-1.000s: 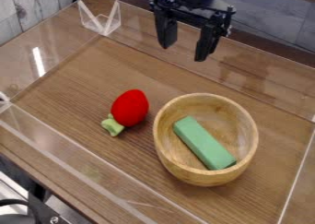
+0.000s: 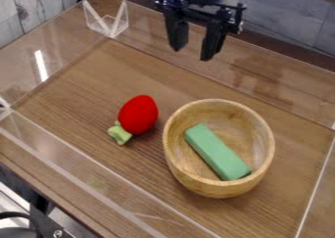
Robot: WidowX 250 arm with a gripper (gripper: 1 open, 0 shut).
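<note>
My gripper [image 2: 197,38] hangs at the top middle of the camera view, dark, above empty table; whether it is open or shut is hard to tell. A red rounded object [image 2: 137,114] lies left of centre, with a small light green piece [image 2: 120,133] at its lower left. A wide tan bowl [image 2: 252,134] sits at the lower right, holding a green block [image 2: 215,151] with a pale edge.
The wooden table [image 2: 78,75] is largely clear on the left and at the upper right. Clear plastic fixtures sit along the left edge and upper left. A dark cable lies at the bottom left corner.
The gripper has shifted slightly up and left since the frame since about a second ago. The red object, bowl and green block have not moved.
</note>
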